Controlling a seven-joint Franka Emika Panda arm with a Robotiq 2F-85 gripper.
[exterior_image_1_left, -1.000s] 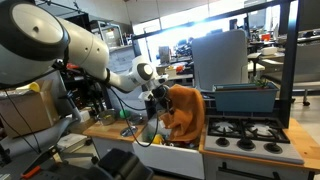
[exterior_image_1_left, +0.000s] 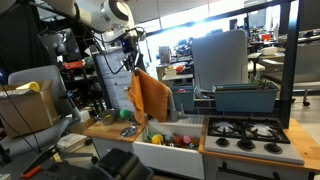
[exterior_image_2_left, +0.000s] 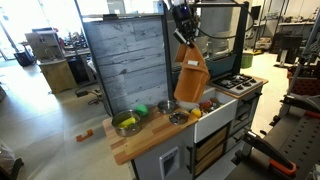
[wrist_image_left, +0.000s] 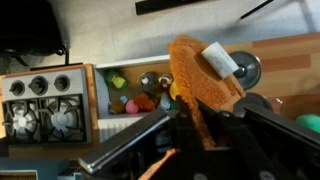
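Note:
An orange cloth (exterior_image_1_left: 149, 97) hangs from my gripper (exterior_image_1_left: 137, 70), which is shut on its upper part high above the counter. The cloth (exterior_image_2_left: 193, 77) droops over the sink in the second exterior view, a white tag showing on it. From the wrist view, the cloth (wrist_image_left: 193, 75) bunches between my fingers, with the white tag (wrist_image_left: 220, 60) on top. Below it the white sink basin (wrist_image_left: 115, 115) holds several small toys, partly hidden by the cloth.
A stove (exterior_image_1_left: 254, 137) lies to the right of the sink. On the wooden counter to the left are metal bowls (exterior_image_2_left: 126, 123) and lids. A teal box (exterior_image_1_left: 245, 98) stands behind the stove.
My gripper has risen and moved left, carrying the cloth up from the sink area. The cloth now hangs longer and more freely.

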